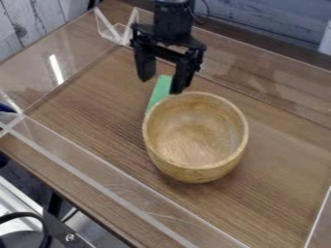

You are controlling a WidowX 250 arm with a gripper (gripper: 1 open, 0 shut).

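My gripper (165, 70) is over the table at the top middle, its dark fingers parted and open, with nothing seen between them. Just below it a green strip (161, 91) lies on the wood, partly behind a large tan wooden bowl (195, 160) that sits at the centre right.
A small clear wire-like holder (114, 29) stands at the upper left. A black cable (33, 218) runs at the lower left corner. The wooden table (72, 116) is bare to the left and right of the bowl.
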